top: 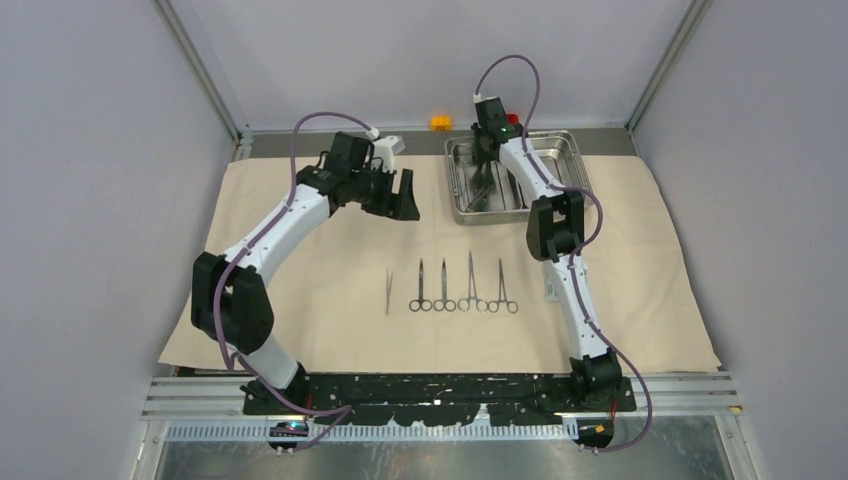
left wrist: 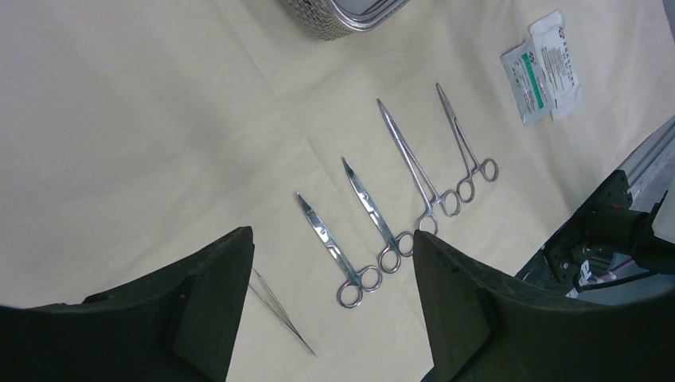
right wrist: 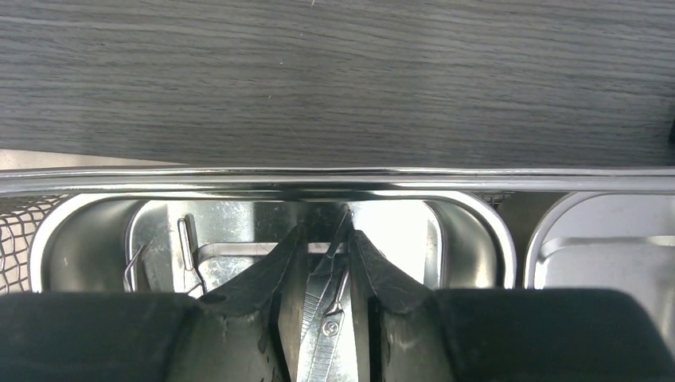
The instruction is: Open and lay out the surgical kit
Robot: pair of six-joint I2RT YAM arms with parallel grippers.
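The metal tray stands at the back of the cloth, divided into two compartments. My right gripper points down into its left compartment, part open. Thin steel instruments lie there, among them a hinged one; the tip of another shows between the fingers, with gaps visible beside it. On the cloth in front, a row holds tweezers, two scissors, a longer clamp and a shorter clamp. Left of the tray, my left gripper hangs open and empty above the cloth.
Two small sachets lie at the right, partly under the right arm in the top view. A yellow block sits behind the tray. Bare cloth spreads at the right.
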